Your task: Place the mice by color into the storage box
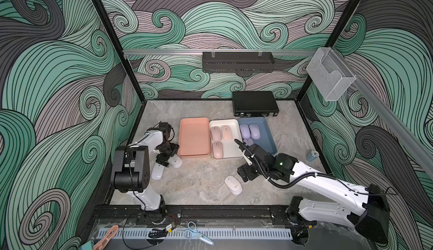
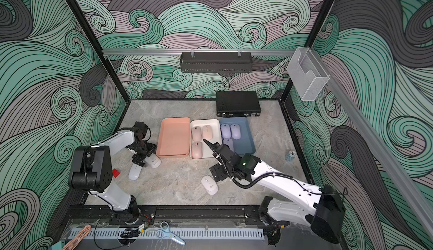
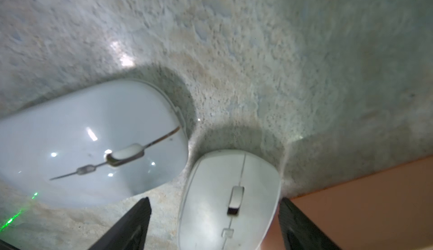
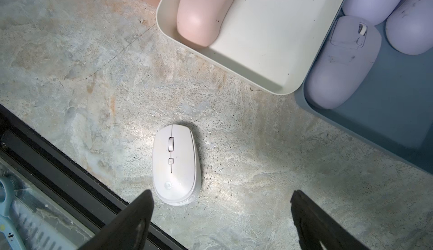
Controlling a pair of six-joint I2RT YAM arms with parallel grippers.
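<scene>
Two white mice lie on the table at the left: one mouse (image 3: 227, 205) near the salmon tray's corner and a glossier mouse (image 3: 90, 146) beside it. My left gripper is open, low over the nearer mouse, its fingertips on either side in the wrist view; whether they touch cannot be told. A third white mouse (image 4: 175, 164) sits in front of the trays. My right gripper stands open with nothing between its fingers, right of that mouse. The salmon tray (image 1: 194, 153) is empty; the white tray (image 1: 232, 153) holds pink mice; the blue tray (image 1: 266, 135) holds purple ones.
A black case (image 1: 255, 104) stands behind the blue tray. A small blue-labelled item (image 1: 312, 155) is at the right table edge. Scissors (image 1: 197, 233) lie beyond the front rail. The table between the left mice and the front mouse is clear.
</scene>
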